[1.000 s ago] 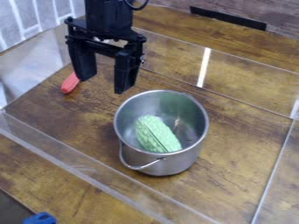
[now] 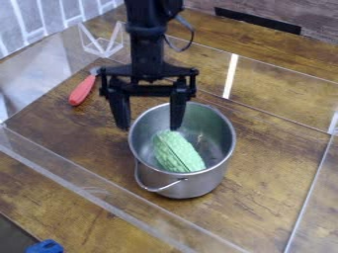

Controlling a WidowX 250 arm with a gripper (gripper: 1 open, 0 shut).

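Note:
My black gripper [image 2: 149, 111] stands open above the rear left of a steel pot [image 2: 209, 171], one finger out over the left of the rim and the other over the pot's back part. Inside the pot lies a pale green, textured oblong object [image 2: 177, 150], below the fingers, with nothing seen held between them.
A red-handled utensil [image 2: 81, 90] lies on the wooden table [image 2: 79, 168] at the back left. A clear plastic wall runs along the left. A blue object [image 2: 43, 246] sits at the lower left corner. The table's right side is clear apart from see-through plastic panels.
My gripper has moved right and toward the pot, turning as it went, and now hangs over the pot's back. The pot and green object look unmoved.

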